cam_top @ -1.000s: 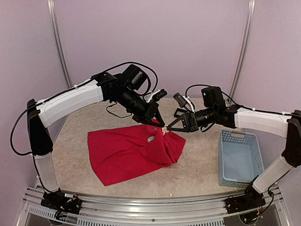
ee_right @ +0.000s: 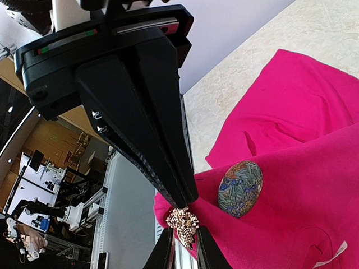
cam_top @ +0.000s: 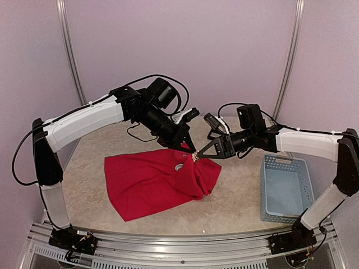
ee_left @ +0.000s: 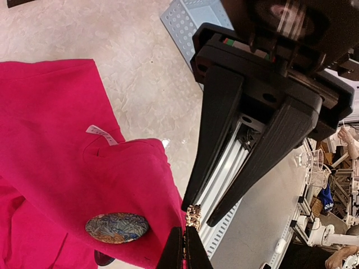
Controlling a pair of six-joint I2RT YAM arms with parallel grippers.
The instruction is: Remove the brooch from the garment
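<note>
The red garment point(cam_top: 140, 185) lies on the table, part of it lifted where a small beaded brooch point(ee_right: 182, 224) sits at the fingertips of both grippers. My left gripper point(cam_top: 192, 150) comes from the upper left; in the left wrist view its fingertips are shut at the brooch and cloth edge. My right gripper point(cam_top: 205, 153) comes from the right, its fingers part open beside the brooch point(ee_left: 192, 216), as the left wrist view shows. An oval patterned patch point(ee_left: 116, 227) is on the garment next to it.
A blue-grey plastic basket point(cam_top: 286, 216) stands at the right of the table. Bare table point(cam_top: 235, 202) shows in front and around the garment. The metal front rail point(cam_top: 168, 238) edges the work area.
Both grippers stay nearly in place at the brooch; the right one has shifted very slightly downward in the top view.
</note>
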